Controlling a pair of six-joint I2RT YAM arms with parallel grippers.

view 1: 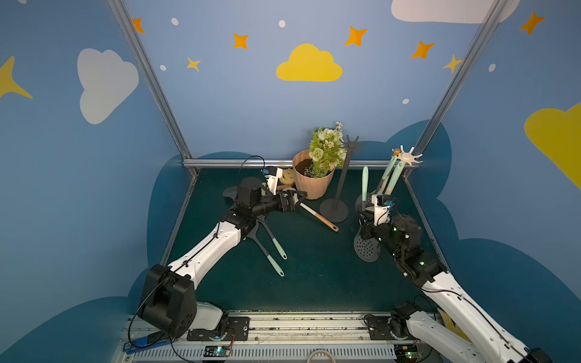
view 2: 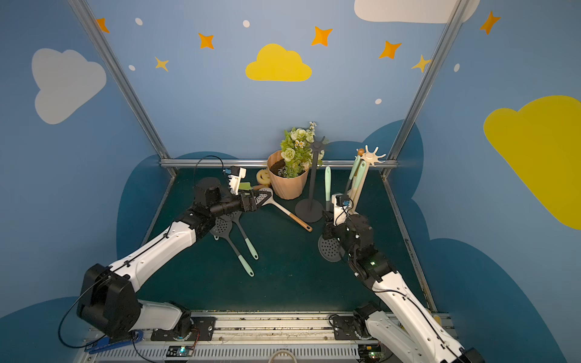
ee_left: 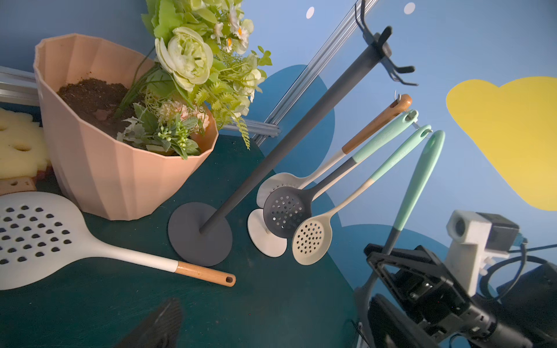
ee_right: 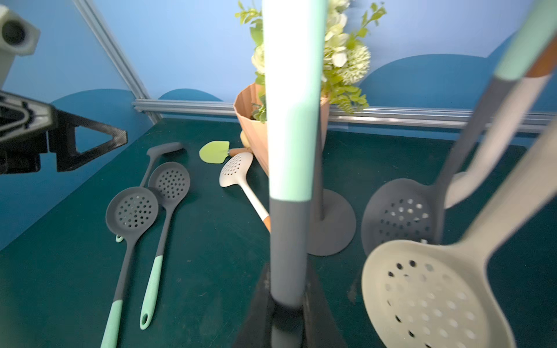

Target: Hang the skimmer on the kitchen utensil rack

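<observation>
A dark grey skimmer with a mint handle stands upright, handle up, in my right gripper, which is shut on its dark shaft. The perforated skimmer head hangs below the fingers, off the table as far as I can tell. My left gripper is open and empty, over the left side near the flower pot. A cream rack with a pronged top at the back right carries several utensils, including a cream skimmer. The dark grey rack stands bare to its left.
The flower pot stands at the back, beside the dark rack. A white slotted turner and mint-handled utensils lie on the left of the table. The front middle is clear.
</observation>
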